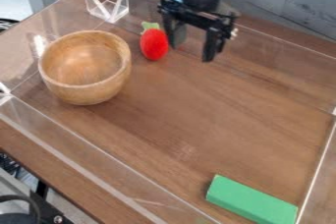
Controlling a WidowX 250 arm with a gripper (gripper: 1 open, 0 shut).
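My black gripper [196, 37] hangs over the back of the wooden table [197, 120], just right of a red vegetable-like object [155, 44] with a green top. Its two fingers stand apart with nothing visible between them. A wooden bowl [84, 68] sits at the left. A green block [251, 202] lies at the front right.
Clear plastic walls [315, 168] border the work area, with clear angled pieces [106, 5] at the back left. A small light blue item, partly hidden, is behind the gripper. The middle and right of the table are otherwise free.
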